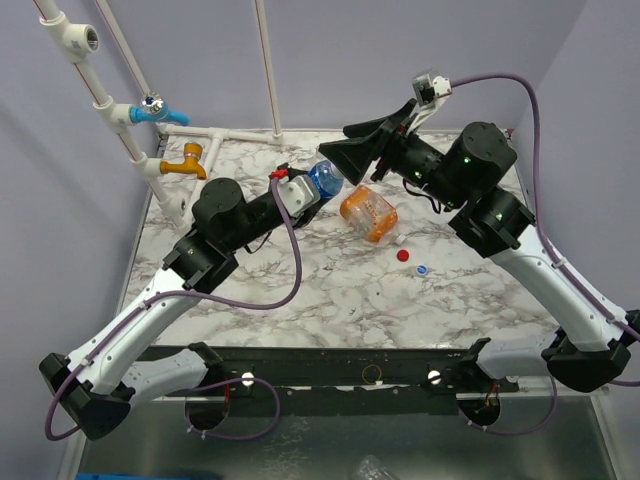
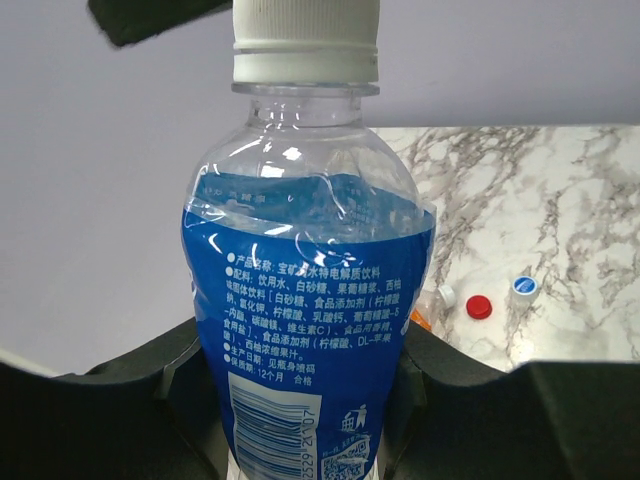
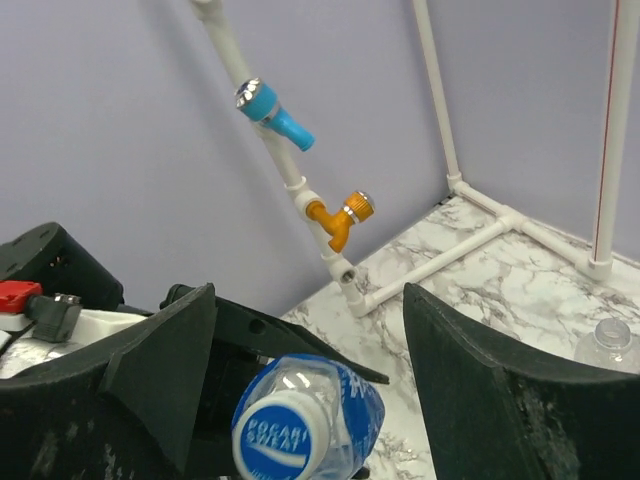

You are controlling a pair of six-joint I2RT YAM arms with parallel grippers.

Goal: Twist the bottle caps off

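A clear bottle with a blue label (image 2: 310,280) and a white cap (image 2: 305,40) is held by its body in my left gripper, a finger on each side. In the top view, my right gripper (image 1: 352,150) hangs close to the bottle's cap end (image 1: 325,178), covering part of it. Seen from the right wrist, the right gripper stands open. The cap's blue-and-white top (image 3: 275,440) shows low between its fingers, and no contact with them is visible. One dark right finger (image 2: 160,12) crosses above the cap in the left wrist view.
An orange-labelled bottle (image 1: 370,213) lies on the marble table (image 1: 330,310). Loose red (image 1: 403,255) and blue (image 1: 422,270) caps rest to its right. Another clear bottle (image 3: 607,345) stands farther back. White pipes with a blue valve (image 1: 160,110) and an orange tap (image 1: 187,162) line the left.
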